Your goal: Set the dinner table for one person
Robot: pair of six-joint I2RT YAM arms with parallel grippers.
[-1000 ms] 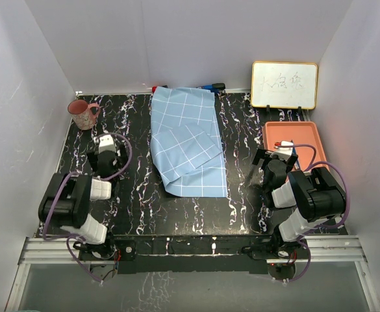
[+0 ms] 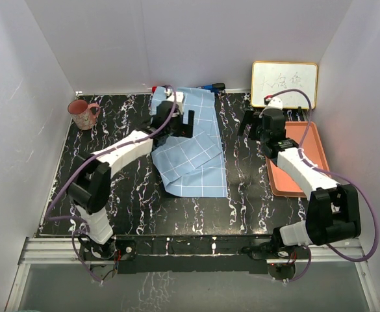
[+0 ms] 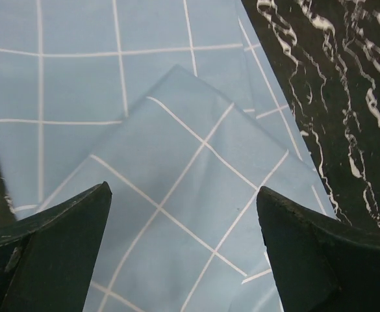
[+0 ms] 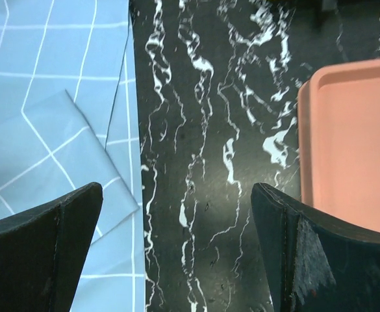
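A pale blue cloth [image 2: 193,172] with white grid lines lies crumpled over the middle of the dark marbled table, one corner folded over on itself. Above its folded part, my left gripper [image 2: 188,123] hangs open; in the left wrist view only cloth [image 3: 183,143] shows between the spread fingers. My right gripper [image 2: 248,125] is open over bare table between the cloth and the orange tray [image 2: 278,182]. A patterned pinkish cup [image 2: 84,116] stands at the back left. The arm hides part of the tray, so its contents cannot be made out.
A small whiteboard [image 2: 284,81] with writing leans at the back right. Dark and red items [image 2: 214,87] lie by the back wall behind the cloth. Bare table [image 2: 131,201] is free to the left and front of the cloth.
My left gripper has swung from the left side across to above the cloth. The right one has gone back and leftward off the tray. Cloth and cup have not moved.
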